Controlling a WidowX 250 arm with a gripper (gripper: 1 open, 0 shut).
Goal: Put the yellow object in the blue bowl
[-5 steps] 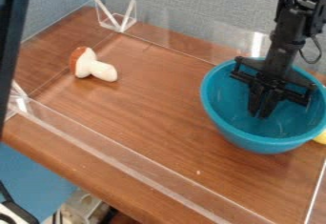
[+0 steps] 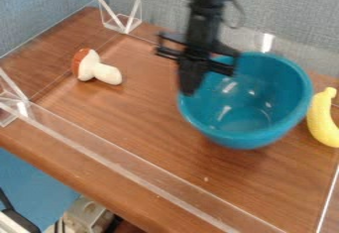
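Observation:
The yellow object, a banana shape (image 2: 322, 120), lies on the table just right of the blue bowl (image 2: 245, 133), outside it. Upright and with no object visible inside, the bowl stands at right of centre. My gripper (image 2: 193, 78) is at the bowl's left back rim, its fingers pointing down and overlapping the rim in view. The arm is blurred, and whether the fingers are apart or closed on the rim cannot be made out.
A white mushroom-like toy with a red-brown end (image 2: 95, 66) lies at the left. Clear triangular stands (image 2: 122, 17) are at the back left. A clear barrier (image 2: 126, 168) runs along the front. The table's middle left is bare.
My gripper has swung left from over the bowl's interior to its left rim. The bowl has shifted left, uncovering more of the banana. The mushroom-like toy has stayed put.

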